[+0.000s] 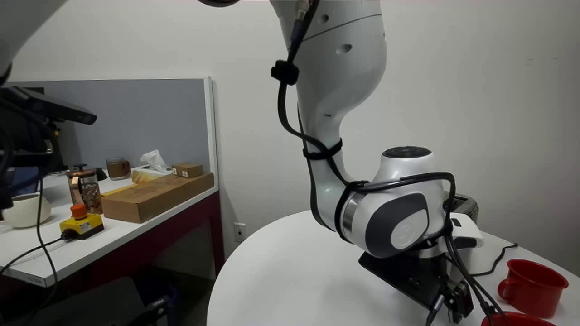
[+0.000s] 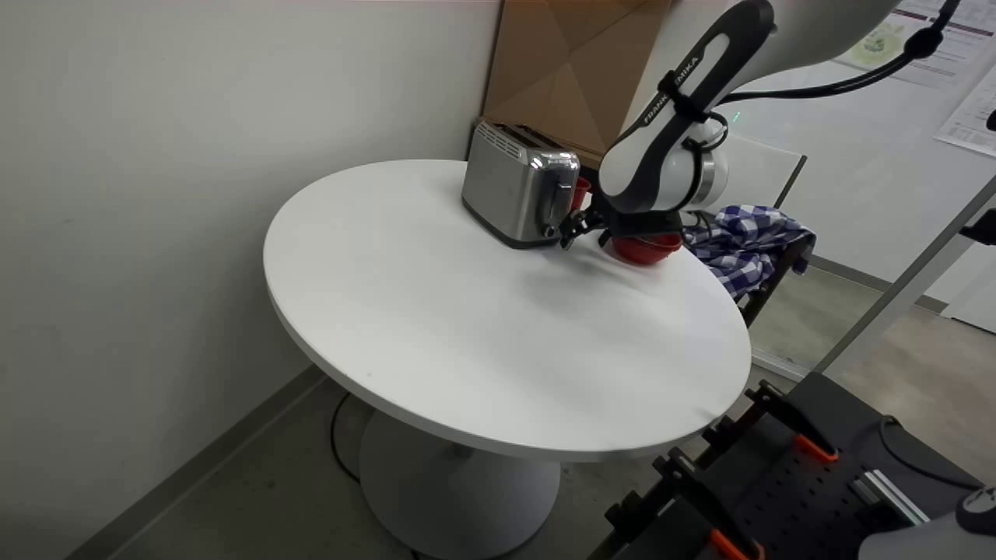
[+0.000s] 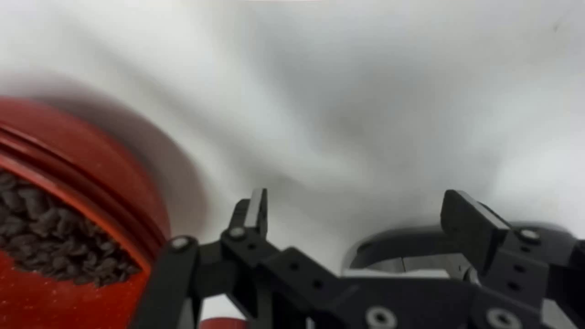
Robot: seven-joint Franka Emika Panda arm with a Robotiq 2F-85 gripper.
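My gripper is open in the wrist view, its two fingers wide apart with white tabletop and part of the toaster's dark end showing between them. To its left sits a red bowl (image 3: 118, 175) partly filled with dark brown beans (image 3: 60, 236). Exterior view 2 puts the gripper (image 2: 585, 237) low over the table between the silver toaster (image 2: 513, 187) and the red bowl (image 2: 644, 250). A red mug (image 1: 535, 288) stands at the right in exterior view 1, behind the bowl (image 1: 516, 320), which is cut off by the frame's edge.
The toaster's dark end (image 3: 400, 241) lies close by the right finger in the wrist view. A brown cardboard panel (image 2: 569, 75) stands behind the toaster. Much of the white round table (image 2: 448, 327) is bare. A black cable (image 1: 497, 260) lies near the mug.
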